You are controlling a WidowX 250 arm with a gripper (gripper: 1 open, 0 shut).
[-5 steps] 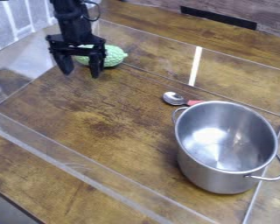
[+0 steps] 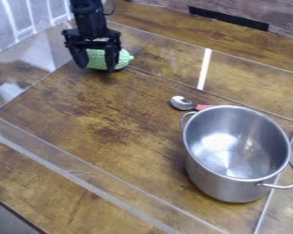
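A pale green, bumpy oblong vegetable (image 2: 114, 58) lies on the wooden table at the upper left. My black gripper (image 2: 92, 58) is over it with its fingers down around its left part; whether they grip it is unclear. A steel pot (image 2: 234, 151) with two side handles stands at the lower right. A spoon (image 2: 182, 101) with a red handle lies just left of and behind the pot, its handle partly hidden by it.
Clear panels and edge strips border the wooden table (image 2: 88, 137). The middle and left front of the surface are clear. A black strip runs along the back at the upper right.
My gripper has shifted slightly right and up in the view, onto the green vegetable, which it now covers more. The pot and spoon have not moved.
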